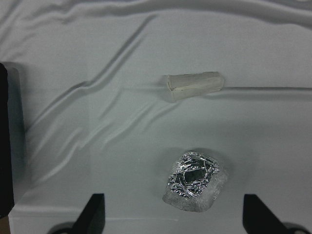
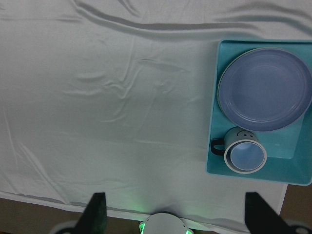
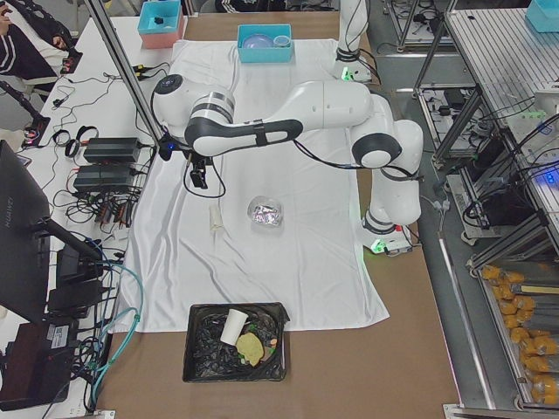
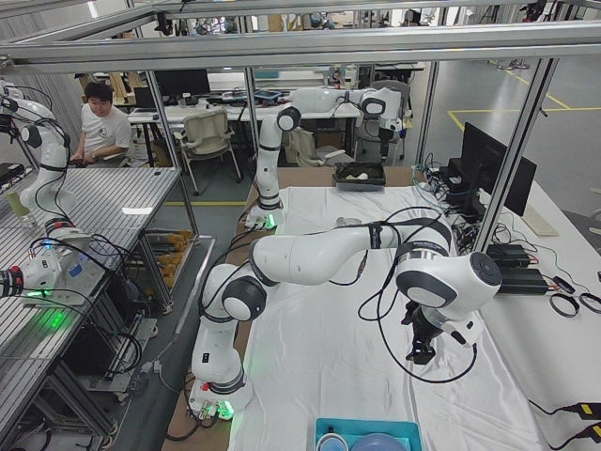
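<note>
My left gripper (image 3: 199, 175) (image 4: 383, 141) is raised above the white cloth (image 3: 279, 271), open and empty. Below it lie a crumpled foil piece in clear plastic (image 3: 265, 212) (image 1: 194, 181) and a pale translucent cylinder (image 3: 217, 218) (image 1: 194, 85). My right gripper (image 4: 421, 343) hangs open and empty over the cloth near the blue bin (image 3: 264, 54) (image 2: 212, 141), which holds plates (image 2: 264, 88) and a mug (image 2: 246, 156) with a blue inside.
A black lined tray (image 3: 196, 349) beside the cloth holds a white cup (image 3: 233, 326) and food-like pieces (image 3: 250, 347). Cables, electronics and a monitor (image 3: 22, 236) line one side; a metal rail (image 3: 131, 70) stands there. Much of the cloth is clear.
</note>
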